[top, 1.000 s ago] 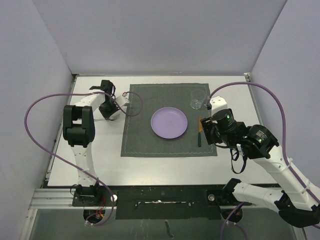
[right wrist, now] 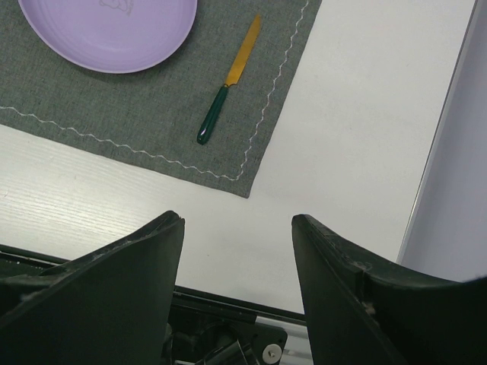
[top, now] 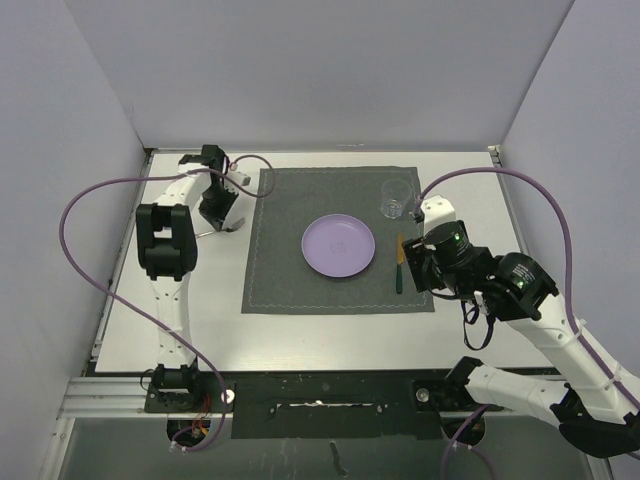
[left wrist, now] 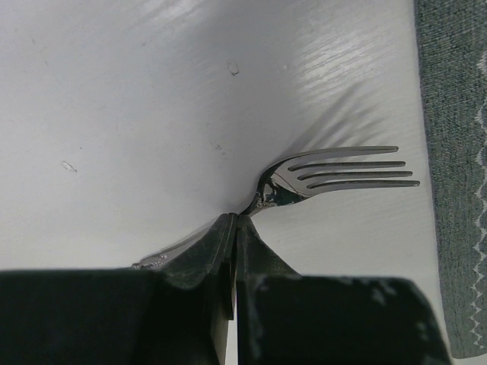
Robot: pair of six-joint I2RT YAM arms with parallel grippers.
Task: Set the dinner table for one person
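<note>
A metal fork [left wrist: 335, 175] lies on the white table left of the grey placemat [top: 280, 290]. My left gripper is shut over the fork's neck; whether any of it is between the fingertips I cannot tell. The purple plate [top: 338, 244] sits mid-mat. Right of it lies a knife with a gold blade and dark green handle [right wrist: 213, 114]. A clear glass [top: 395, 198] stands at the mat's back right. My right gripper is open and empty, above the table's front right.
The white table [top: 360, 345] is bare along the front and beyond the mat's right side. Walls stand at the back and both sides.
My left gripper and arm have moved slightly back and right in the top view, uncovering more of the fork. The right arm is essentially still.
</note>
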